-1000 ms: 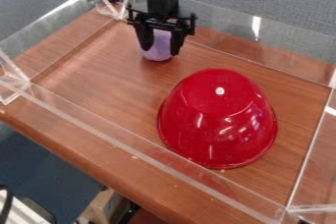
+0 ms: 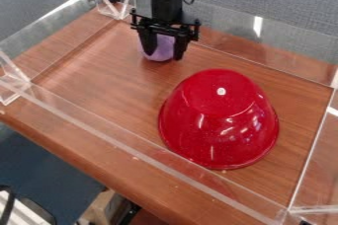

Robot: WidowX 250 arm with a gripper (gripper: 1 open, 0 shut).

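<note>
The black gripper [image 2: 165,34] hangs at the back middle of the wooden tray area, pointing down over a small purple object [image 2: 157,51]. Its fingers reach around the top of that object and partly cover it; whether they grip it is not clear. A large glossy red bowl [image 2: 218,119], upside down, sits on the right side of the wooden surface.
Low clear plastic walls [image 2: 158,158] border the surface on all sides. The left part of the wooden floor is bare. A grey wall stands behind, and a dark arm rises from the gripper.
The gripper has shifted very slightly to the right and down over the purple object. The red bowl has not moved.
</note>
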